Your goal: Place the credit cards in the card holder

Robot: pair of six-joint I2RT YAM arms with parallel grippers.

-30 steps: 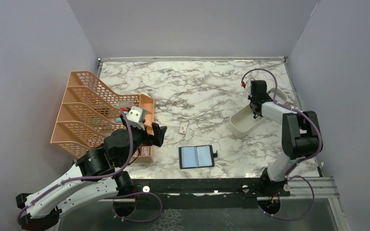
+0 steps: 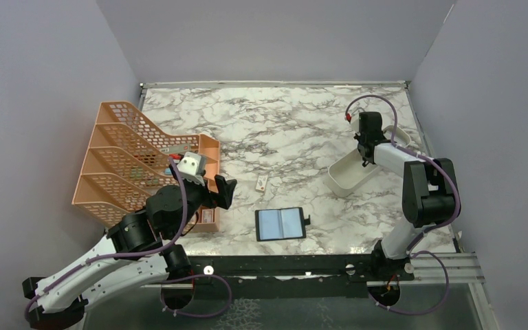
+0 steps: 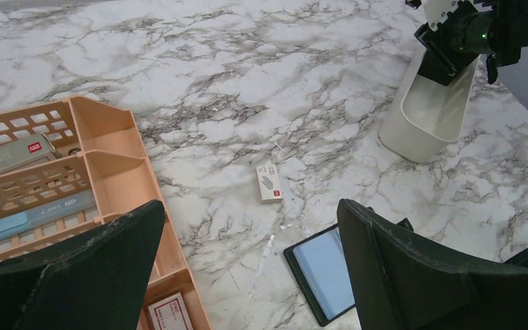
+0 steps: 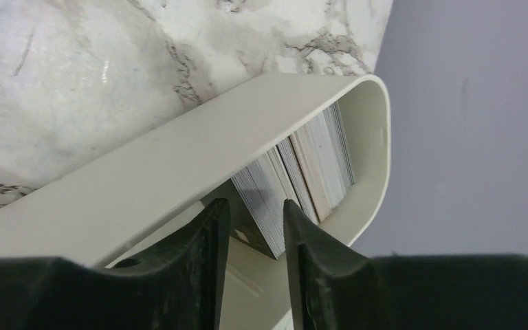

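The card holder (image 2: pixel 281 224) lies unfolded near the front of the table, black-edged with two pale inner sides; my right finger partly covers the card holder (image 3: pixel 324 278) in the left wrist view. A row of thin cards (image 4: pixel 268 206) leans inside a cream bin (image 4: pixel 144 165), their pale edges up and a dark face at the near end. Reaching down into the bin, my right gripper has its fingers a little apart, in front of the nearest cards; whether it touches any is unclear. My left gripper is wide open and empty, above the left side.
An orange compartment rack (image 2: pixel 127 165) with several boxes inside stands at the left, beside my left arm. A small white box (image 2: pixel 261 183) lies mid-table behind the holder. The back middle of the marble table is clear.
My right gripper has shifted very slightly toward the back right over the bin. The left arm, the holder and the small box show no clear movement.
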